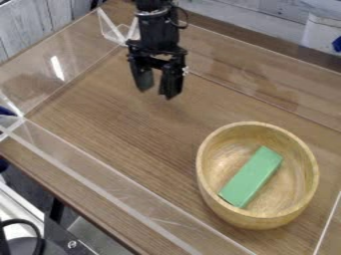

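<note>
The black robot arm reaches down from the top centre, its gripper hanging over the upper middle of the wooden table. The gripper stands open, its dark finger parts spread; whether anything small lies beneath it is too blurred to tell. At the lower right a round tan bowl holds a flat green block.
Clear plastic items sit at the left edge and near the top left. A black cable curls at the bottom left. The middle of the table is bare.
</note>
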